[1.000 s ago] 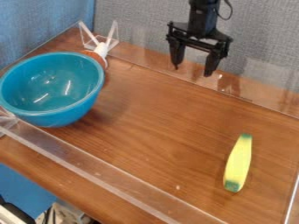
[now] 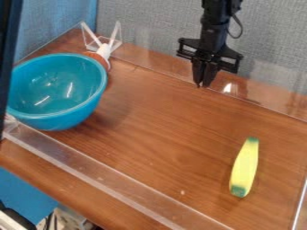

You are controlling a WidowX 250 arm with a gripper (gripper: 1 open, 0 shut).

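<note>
My gripper (image 2: 206,72) hangs above the back of the wooden table, right of centre, its two black fingers pointing down and close together; whether anything is between them cannot be made out. A turquoise bowl (image 2: 57,99) stands at the left. A yellow, banana-like object with green ends (image 2: 245,165) lies at the right front.
A white wire-like object on a reddish base (image 2: 100,47) stands behind the bowl at the back left. The wooden table (image 2: 156,153) is clear in the middle. Clear edging runs along its front and back, with grey and blue padded walls behind.
The gripper has come down slightly, and its fingers have moved from wide apart to close together. The bowl and yellow object have stayed in place.
</note>
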